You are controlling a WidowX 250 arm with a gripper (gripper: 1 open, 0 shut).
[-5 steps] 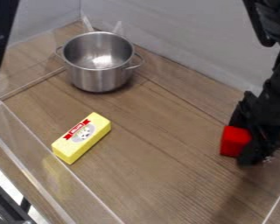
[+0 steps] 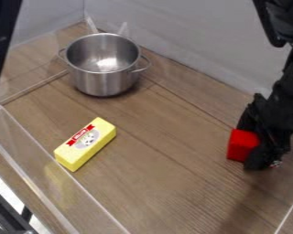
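Observation:
My black gripper (image 2: 259, 142) is low over the wooden table at the right edge, around a red block (image 2: 242, 144) whose left part shows. The fingers overlap the block's right side; whether they are closed on it is hard to tell. A yellow box (image 2: 83, 145) with a red and white label lies at the left of the table. A steel pot (image 2: 103, 82) with two handles stands at the back left.
The middle of the wooden table (image 2: 156, 164) is clear. A white wall (image 2: 198, 46) runs behind, and a clear barrier runs along the left front.
Over the last second the gripper and red block have shifted very slightly left; the yellow box and pot have stayed still.

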